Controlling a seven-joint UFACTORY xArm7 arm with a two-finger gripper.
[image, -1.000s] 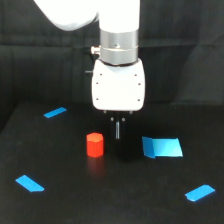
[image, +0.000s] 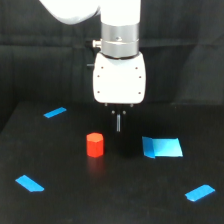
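Note:
A small red block (image: 95, 145) stands on the dark table, left of the middle. My gripper (image: 118, 130) hangs under the white hand, to the right of the block and apart from it. Its fingers show only as a thin, dim strip, too small to tell how far apart they are. Nothing shows held at the tips. To the right of the gripper lies a light blue piece (image: 167, 147) with a darker blue part at its left side.
Blue strips lie flat on the table (image: 110, 195): one at the back left (image: 55, 112), one at the front left (image: 29, 184) and one at the front right (image: 200, 192). The middle front is clear. A dark curtain hangs behind.
The white hand and its fingers sit slightly higher in the view than before. The red block and the blue pieces have not moved.

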